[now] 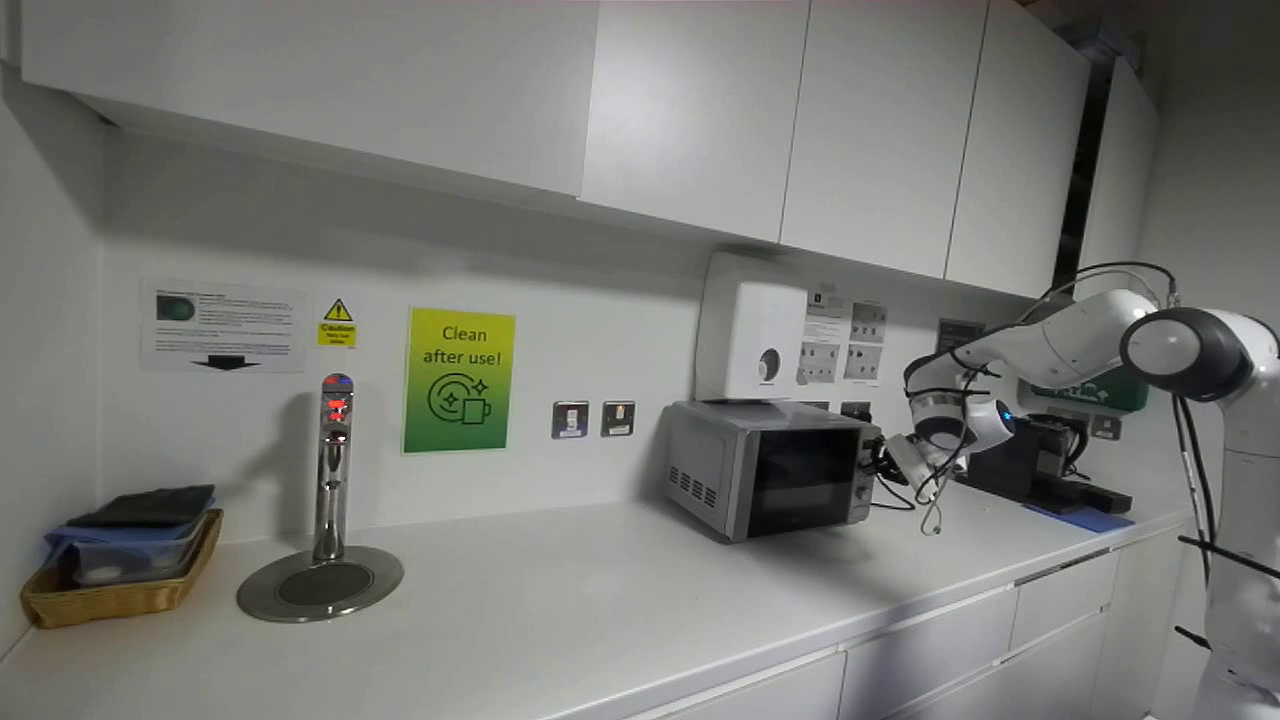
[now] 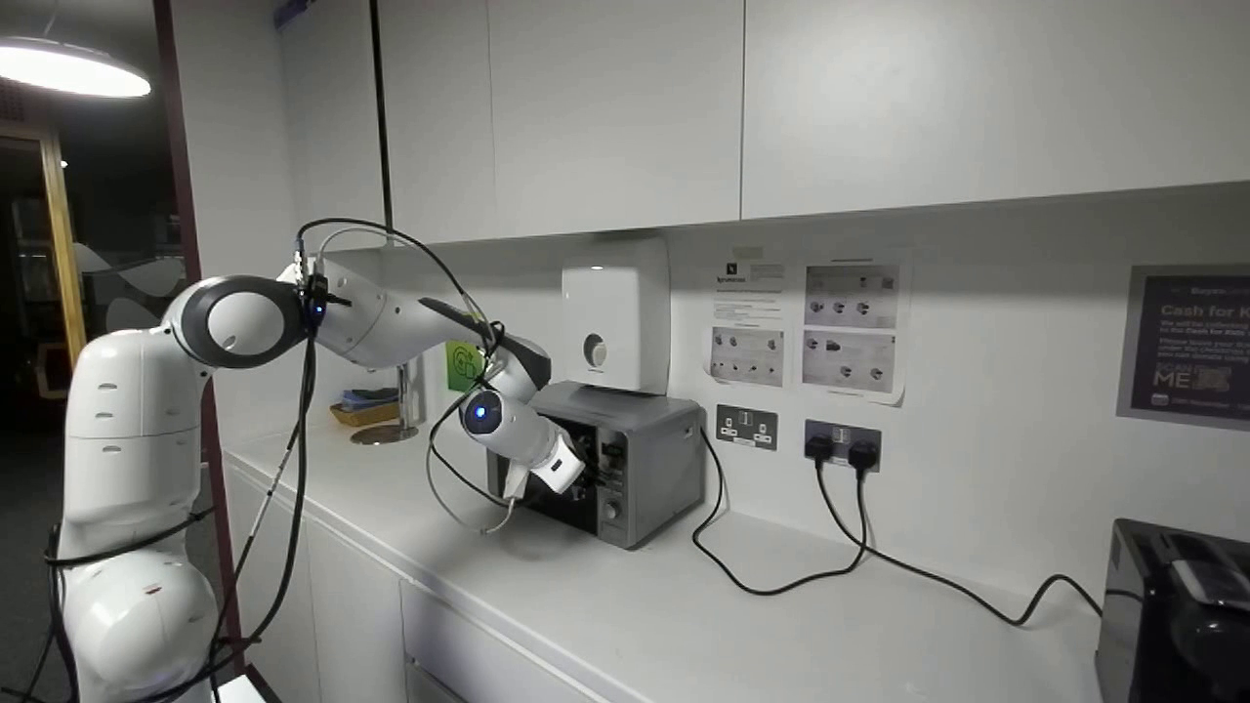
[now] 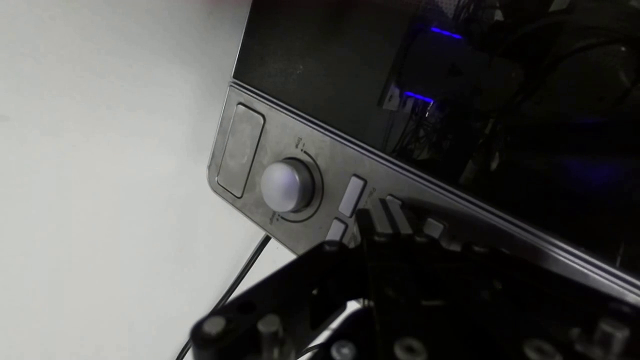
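Note:
A silver microwave (image 1: 720, 462) with a dark glass door (image 3: 336, 66) stands on the counter against the wall, its door closed. Along its control panel (image 3: 279, 132) the wrist view shows a round knob (image 3: 285, 186), a large flat button (image 3: 241, 150) and several small buttons, one of them a grey button (image 3: 352, 195). My gripper is shut, its fingertips over the row of small buttons, with nothing visible between them. The fingers hide part of the panel. Whether they touch a button, I cannot tell.
Free counter (image 1: 516, 612) lies left of the microwave. A steel tap (image 1: 330, 480) and a wicker basket (image 1: 120, 600) are farther left. Over the microwave hangs a white dispenser (image 2: 615, 310). Black cables (image 2: 797, 582) trail across the counter toward a black appliance (image 2: 1184, 609).

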